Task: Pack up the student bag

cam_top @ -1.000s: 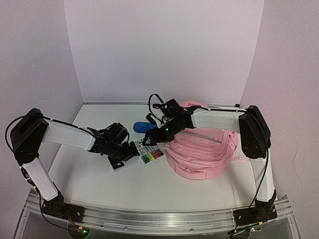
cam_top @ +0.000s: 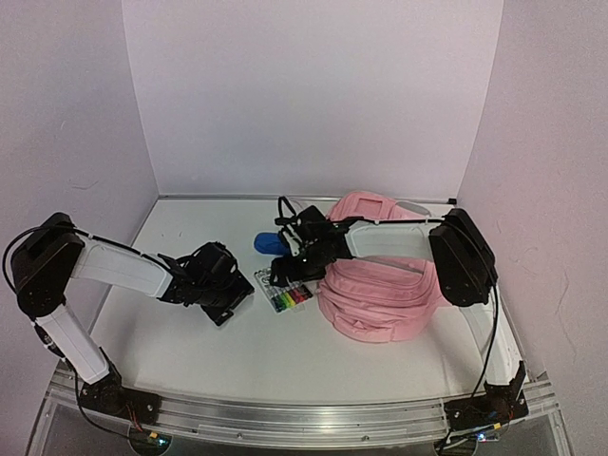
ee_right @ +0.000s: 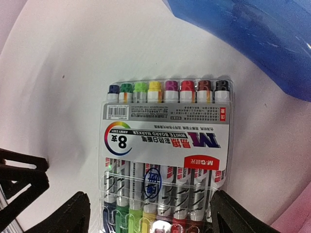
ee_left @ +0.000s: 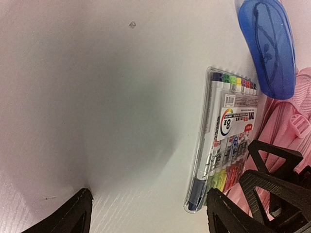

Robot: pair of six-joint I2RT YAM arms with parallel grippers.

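Observation:
A clear flat case of coloured markers [ee_right: 167,131] lies on the table with its label up. In the right wrist view it sits between the spread fingers of my right gripper, which is open; whether they touch its sides I cannot tell. My left gripper is open over bare table, with the marker case [ee_left: 226,138] off to its right. The pink bag [cam_top: 375,309] stands right of the markers, partly covered by my right arm. A blue case [cam_top: 271,243] lies behind the markers, close to the bag.
One of the right gripper's fingers [ee_left: 272,179] juts into the left wrist view beside the marker case. The table's front [cam_top: 247,366] and far left are clear. Walls close in the sides and back.
My right gripper has come down and leftward onto the marker case. The left gripper has drawn a little to the left, away from the case. The bag, case and blue item look unmoved.

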